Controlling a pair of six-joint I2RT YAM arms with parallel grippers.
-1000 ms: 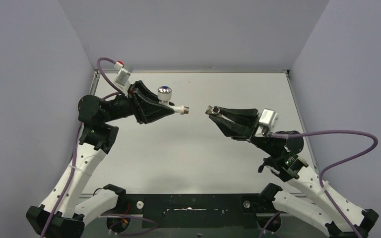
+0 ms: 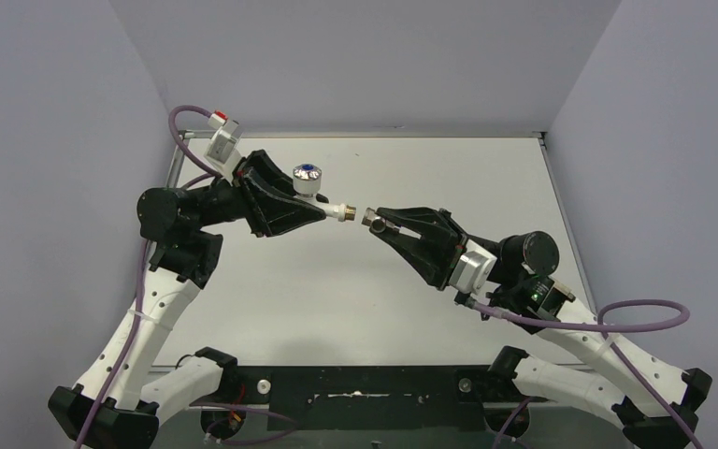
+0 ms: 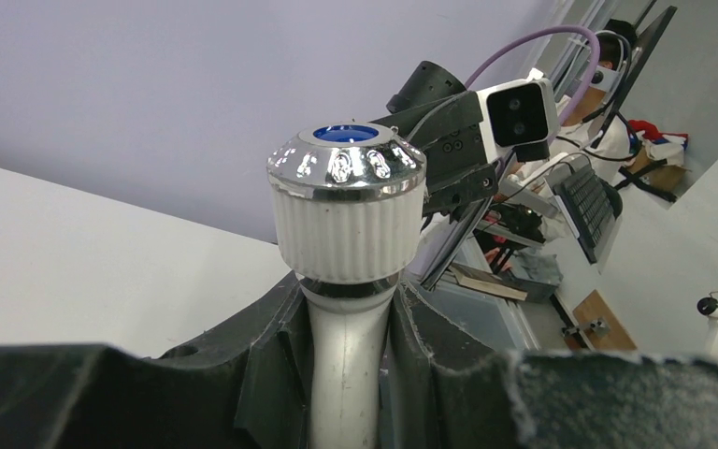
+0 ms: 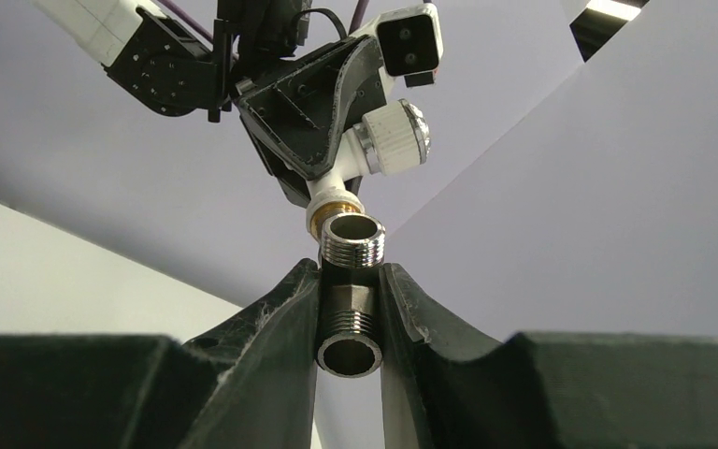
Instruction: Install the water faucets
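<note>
A white faucet (image 3: 350, 229) with a chrome cap and blue button is held by its body in my left gripper (image 2: 323, 208), which is shut on it. Its brass threaded end (image 2: 350, 213) points right in the top view. My right gripper (image 2: 374, 220) is shut on a metal threaded fitting (image 4: 351, 299), whose round openings face the right wrist camera. In the top view a narrow gap separates the brass end from the fitting. From the right wrist, the fitting's upper opening overlaps the brass end in line of sight, so contact cannot be judged there.
Below both arms the white table (image 2: 411, 318) is bare. Grey walls enclose the left, right and back. A black panel (image 2: 365, 398) runs along the front edge, and a purple cable (image 2: 645, 304) loops beside the right arm.
My right gripper has moved left with the fitting and tilted, closing most of the gap to the faucet's brass end. The left gripper and faucet have shifted only very slightly.
</note>
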